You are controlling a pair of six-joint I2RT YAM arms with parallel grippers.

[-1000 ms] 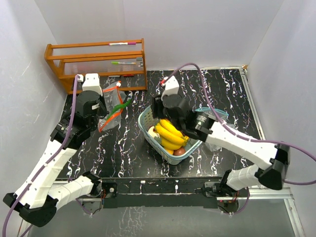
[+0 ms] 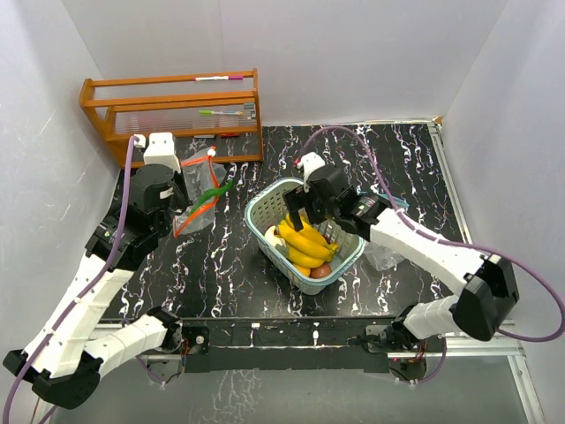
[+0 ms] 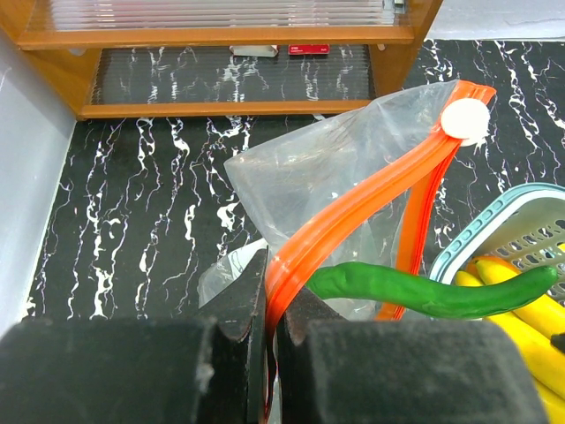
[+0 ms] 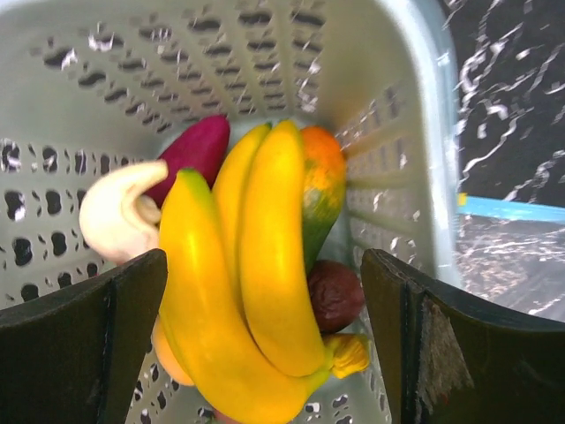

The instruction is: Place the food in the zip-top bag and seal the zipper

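Note:
In the left wrist view my left gripper is shut on the orange zipper edge of the clear bag (image 3: 327, 159), which hangs open with a long green chili pepper (image 3: 424, 291) in its mouth. My right gripper is open above the plastic basket (image 4: 415, 124), holding nothing. In the basket lie bananas (image 4: 274, 230), a purple item (image 4: 199, 150), a pale mushroom-like piece (image 4: 115, 212), a mango-like fruit (image 4: 322, 177) and a dark round item (image 4: 331, 296).
A wooden rack (image 2: 172, 102) with pens stands at the back left. A second clear bag (image 2: 384, 256) with a blue zipper lies right of the basket. White walls bound the marble-patterned surface.
My right gripper has moved slightly right and down in the top view over the basket. The left arm and its bag are nearly still.

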